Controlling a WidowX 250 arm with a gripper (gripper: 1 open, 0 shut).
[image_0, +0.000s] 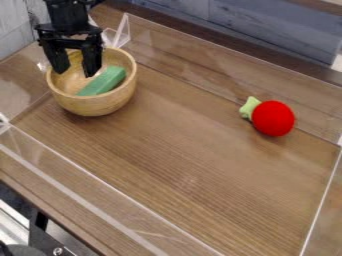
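Note:
My gripper (72, 50), dark, stands open at the upper left, over the back left of a wooden bowl (91, 99). A green object (103, 83) lies in the bowl, right of the gripper. A yellowish shape shows partly behind the gripper; I cannot tell what it is.
A red round object (274, 118) with a pale green piece (250, 105) beside it lies at the right on the wooden table (187, 180). The middle and front of the table are clear.

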